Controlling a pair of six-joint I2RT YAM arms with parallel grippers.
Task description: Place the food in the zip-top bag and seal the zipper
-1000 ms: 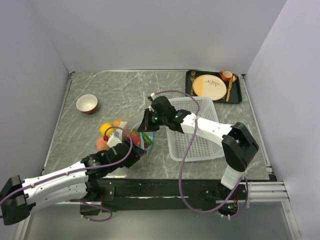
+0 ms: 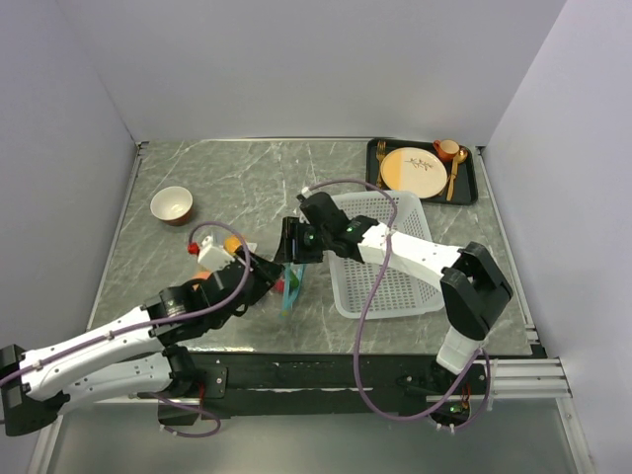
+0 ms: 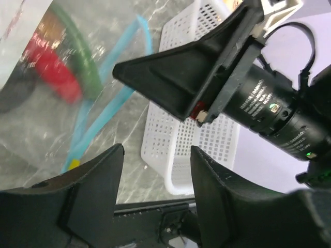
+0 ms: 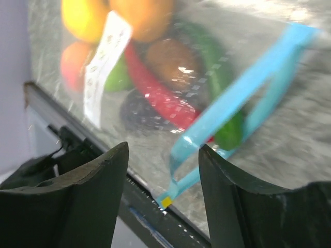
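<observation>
A clear bag lies on the table with its mouth edged by a light blue zipper strip (image 4: 222, 113), which gapes in a loop. A yellow slider (image 4: 166, 202) sits at the strip's near end. Inside the bag are a red pepper (image 4: 155, 93), a green cucumber (image 4: 212, 62), a brown round item (image 4: 173, 59) and several fruits. My left gripper stands open beside the zipper strip, nothing between its fingers. My right gripper is also open, above the strip; the strip shows beyond the gap without being gripped. In the top view both arms cover much of the bag.
A white basket (image 2: 390, 304) stands just right of the bag. At the back right lies a black tray (image 2: 464, 190) with plate, cup and cutlery. A bowl (image 2: 172, 204) rests at the left. The grippers are close together; the back middle table is clear.
My left gripper has moved up and toward the back, nearer the right gripper, covering more of the bag. The right gripper's fingers have spread apart; its arm has barely moved.
</observation>
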